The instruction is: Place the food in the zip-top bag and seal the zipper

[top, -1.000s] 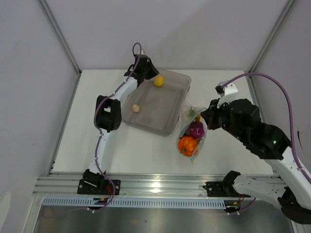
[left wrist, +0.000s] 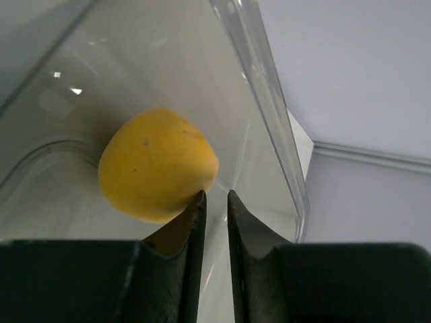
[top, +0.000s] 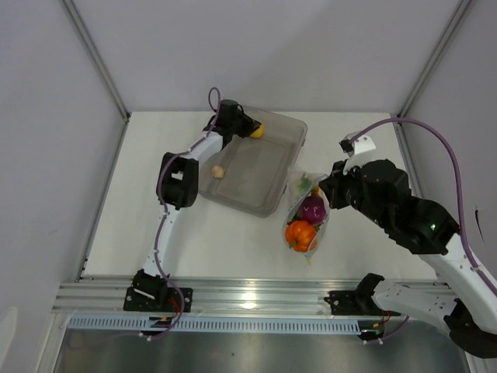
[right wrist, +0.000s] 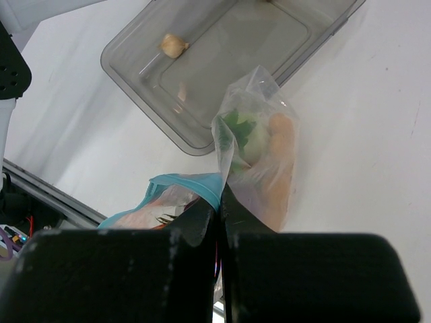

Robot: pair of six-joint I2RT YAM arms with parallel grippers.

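Note:
My left gripper (top: 247, 128) is down in the grey plastic bin (top: 256, 175) at its back, beside a yellow food item (left wrist: 156, 165); its fingertips are close together just below and right of that item, with nothing clearly between them. A small beige onion-like item (top: 218, 171) lies at the bin's left. The zip bag (top: 303, 221), holding an orange pepper, a purple item and green food, stands right of the bin. My right gripper is shut on the bag's top edge by the blue zipper strip (right wrist: 185, 180).
The white table (top: 132, 225) is clear left of and in front of the bin. The right arm fills the table's right side. Walls and metal rails border the workspace.
My left gripper has moved down and forward to the yellow item, which sits slightly farther right than a second ago. The right arm is essentially still.

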